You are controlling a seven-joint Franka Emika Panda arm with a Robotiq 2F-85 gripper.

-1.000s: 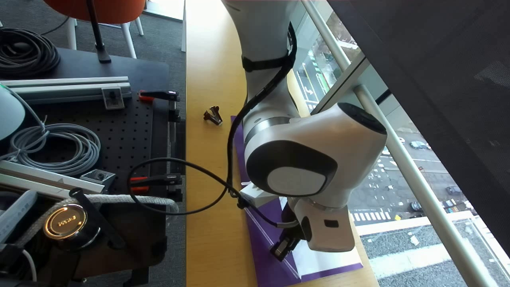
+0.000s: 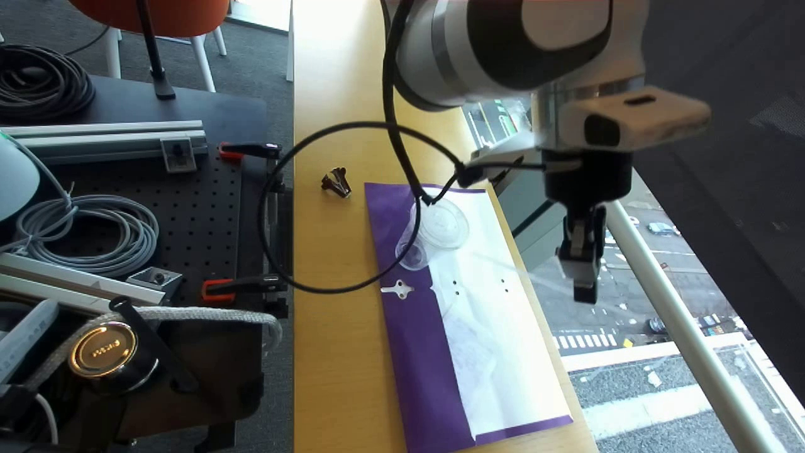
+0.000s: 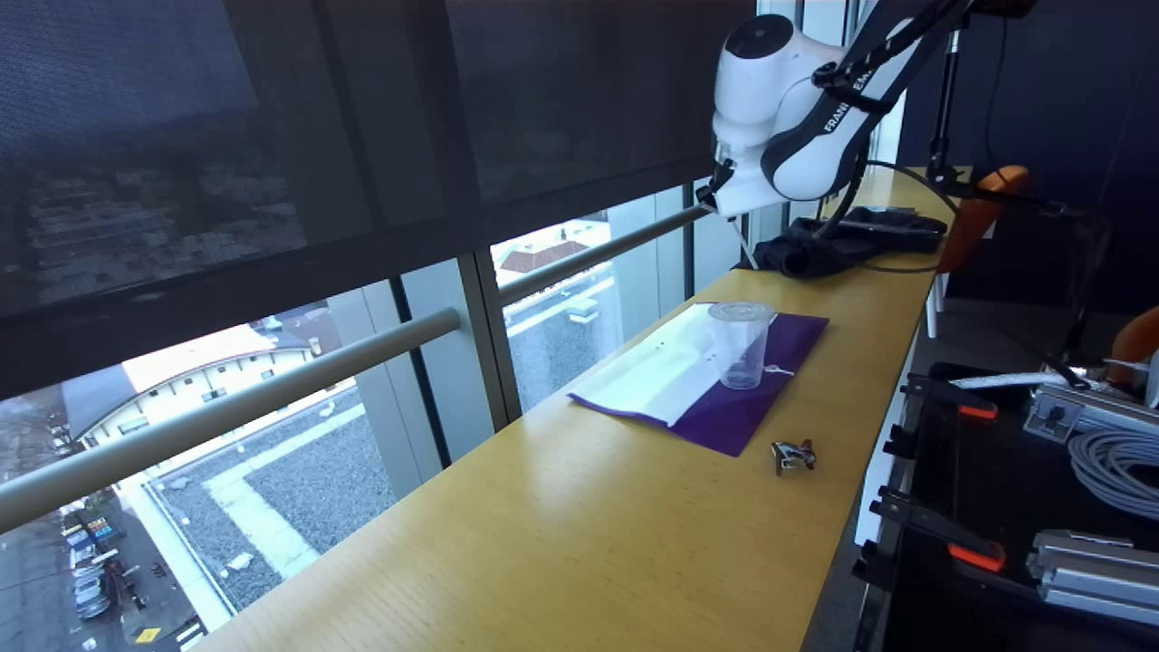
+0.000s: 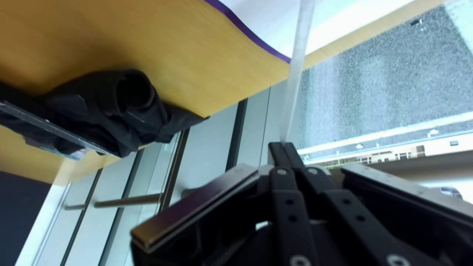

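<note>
A thin clear straw [image 4: 298, 57] runs out from the fingertips of my gripper, which is shut on it. In exterior view 2 the straw [image 3: 745, 241] slants down from the gripper [image 3: 707, 199], beyond the cup and by the window. Exterior view 1 has my gripper [image 2: 586, 292] over the window side, the straw [image 2: 521, 273] pointing faintly leftward. Apart from the gripper, a clear plastic cup [image 3: 743, 353] stands upright on the purple-and-white sheet [image 3: 719, 427]. Its round top [image 2: 444, 224] shows in exterior view 1.
A metal staple remover [image 2: 337, 182] lies on bare wood beside the sheet. A small silver flat piece [image 2: 397, 289] rests on the purple. Dark cloth [image 3: 809, 248] is heaped farther along the table. A window rail [image 2: 668, 321] runs along the right. The table's near part is clear.
In exterior view 1 the arm has swung up and right from over the sheet's lower end, its gripper turned downward in the picture. Cup and small silver piece, hidden before, now show.
</note>
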